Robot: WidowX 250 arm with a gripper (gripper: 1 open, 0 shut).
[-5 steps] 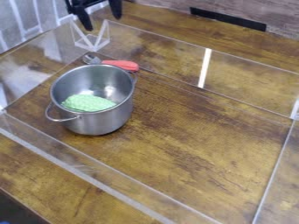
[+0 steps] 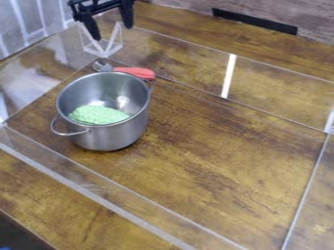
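Note:
A steel pot (image 2: 120,132) with side handles stands on the left part of the wooden table. Inside it lies a pale green, textured object (image 2: 97,114). Just behind the pot is a spoon with a red handle (image 2: 135,72), its metal head toward the left. The black gripper (image 2: 104,29) is at the top left edge, above and behind the spoon, partly out of the picture, its fingers apart and nothing visible between them.
Clear strips and white tape lines border the table's work area (image 2: 229,146). The middle and right of the table are empty. A clear panel runs along the left side.
The gripper has shifted very slightly at the top edge. The pot, its contents and the spoon have not moved.

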